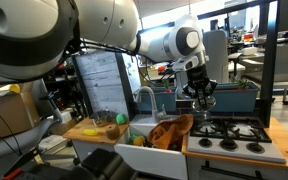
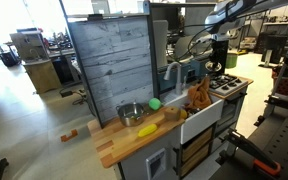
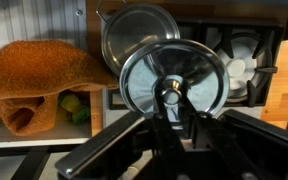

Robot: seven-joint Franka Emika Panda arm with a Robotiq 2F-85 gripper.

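Observation:
A clear glass lid (image 3: 134, 83) with a metal rim hangs under my gripper, which is shut on the knob (image 3: 171, 91) at its centre. In the wrist view the lid partly overlaps a round steel pot (image 3: 135, 27), which stands farther back and to the left. The lid covers part of the black-grated stove (image 3: 241, 67) too. In exterior view 1 my gripper (image 1: 201, 90) is above the left end of the stove (image 1: 232, 139). Lid and pot are hard to separate there, and the gap below the lid cannot be judged.
An orange-brown cloth (image 3: 34, 80) drapes over the sink (image 1: 149, 158) left of the stove. A faucet (image 1: 147, 99) rises behind the sink. Farther left, a steel bowl (image 2: 130, 114) and a yellow item (image 2: 147, 130) sit on the wooden counter (image 2: 121, 146).

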